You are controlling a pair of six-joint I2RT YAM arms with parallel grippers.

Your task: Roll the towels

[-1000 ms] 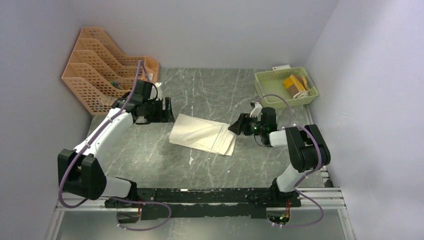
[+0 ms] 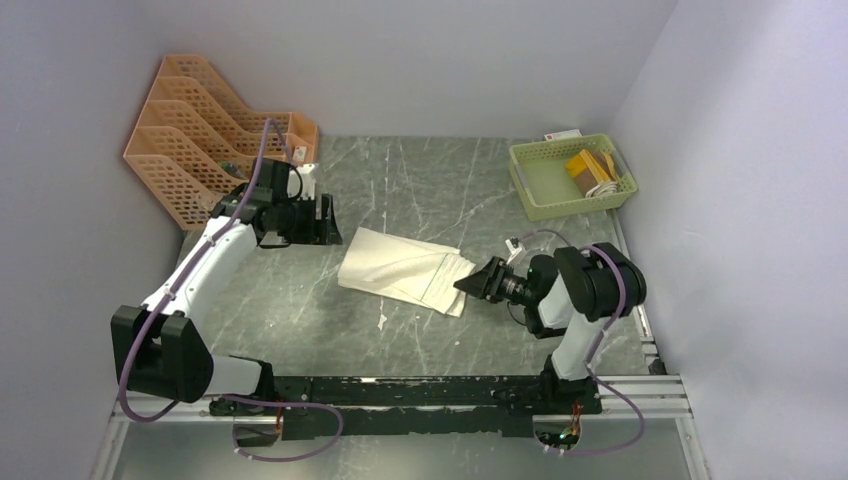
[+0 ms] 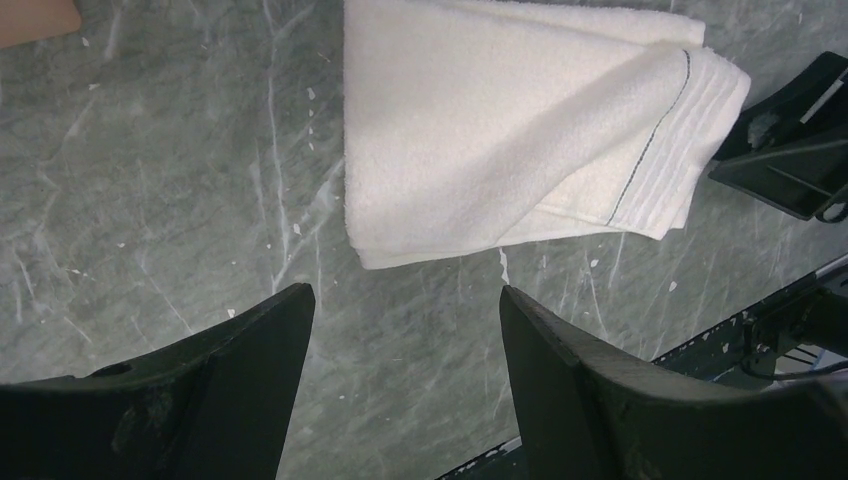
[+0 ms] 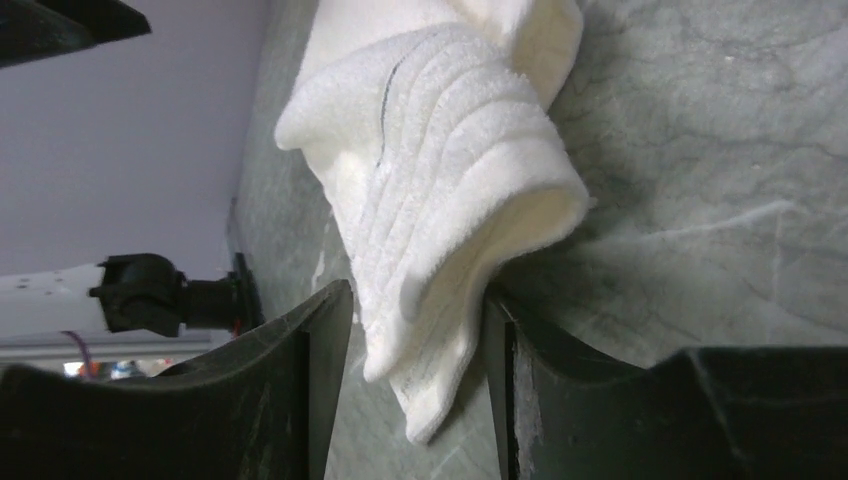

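A cream towel (image 2: 400,262), folded over itself, lies slantwise on the grey marbled table. Its banded right end (image 4: 450,190) is bent up into a loose curl in the right wrist view. My right gripper is at that end, its fingers part open with the towel's edge between them; whether they press on the cloth I cannot tell. To the towel's left, my left gripper (image 2: 330,238) stands open and empty. From the left wrist view, the left fingers (image 3: 265,345) are wide apart over bare table, the towel beyond them.
An orange slotted rack (image 2: 200,140) fills the back left. A green basket (image 2: 545,207) holding a yellow box (image 2: 590,172) stands at the back right. Bare table surrounds the towel, with a small white scrap (image 2: 382,322) in front.
My right gripper has come toward the front along the towel's right end, and that end has bent and shifted. The left arm has moved only slightly, to the left.
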